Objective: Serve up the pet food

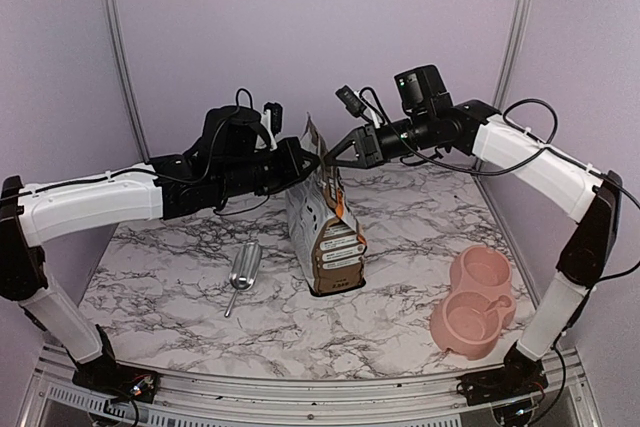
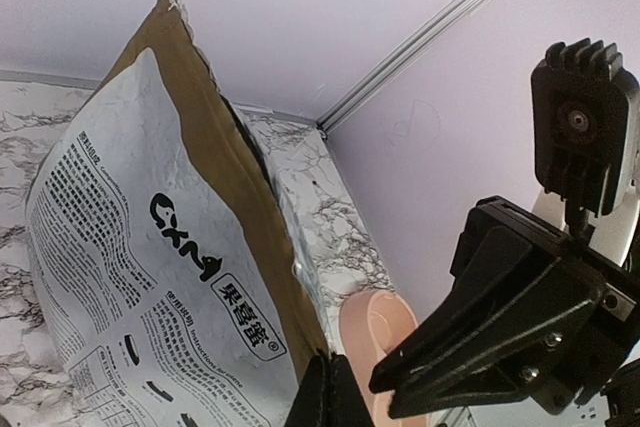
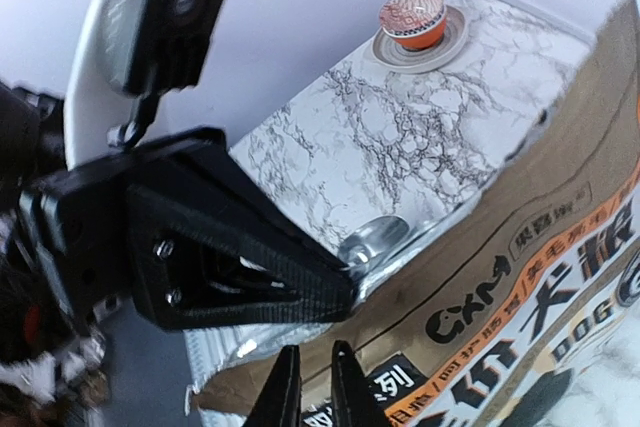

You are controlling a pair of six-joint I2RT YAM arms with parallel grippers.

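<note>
A tall pet food bag (image 1: 338, 247), white and brown with an orange band, stands upright mid-table. At its top edge, my left gripper (image 1: 314, 160) is shut; in the left wrist view its fingertips (image 2: 318, 387) meet beside the bag's brown rim, and I cannot tell whether any film is between them. From the other side my right gripper comes in, fingers parted by a gap, just in front of the bag's brown panel. A metal scoop (image 1: 245, 265) lies left of the bag, and a pink double bowl (image 1: 471, 319) sits at front right.
An orange-and-white bowl (image 3: 414, 19) on a plate (image 3: 404, 60) appears in the right wrist view. Both hands are close together over the bag. The marble table is clear at the front middle and right of the bag.
</note>
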